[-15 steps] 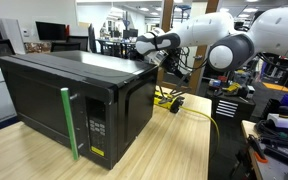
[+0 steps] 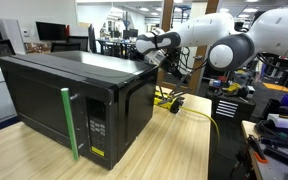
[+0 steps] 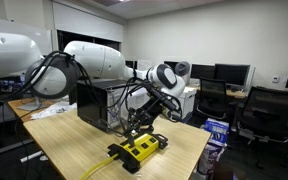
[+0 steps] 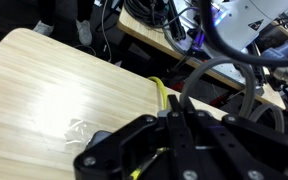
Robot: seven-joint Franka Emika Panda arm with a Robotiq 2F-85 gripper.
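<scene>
My gripper is shut at the lower right of the wrist view. A grey cable loop (image 4: 224, 60) rises from between its dark fingers, though where it ends is hidden. In exterior view 2 the gripper hangs over the table among dark cable loops. Below it lies a yellow power strip (image 3: 149, 151) with black plugs or adapters on it. The strip is mostly hidden by my hand in the wrist view, where a dark rounded object (image 4: 97, 140) shows beside the fingers.
A black microwave (image 2: 94, 110) with a green handle (image 2: 69, 125) takes up much of the table. The strip's yellow cord (image 2: 216, 140) runs over the table edge. Bare wood (image 4: 54, 90) lies open beside the strip. Monitors and chairs stand behind.
My arm and hand have shifted only slightly near the far end of the microwave. The microwave and the yellow cord look unmoved.
</scene>
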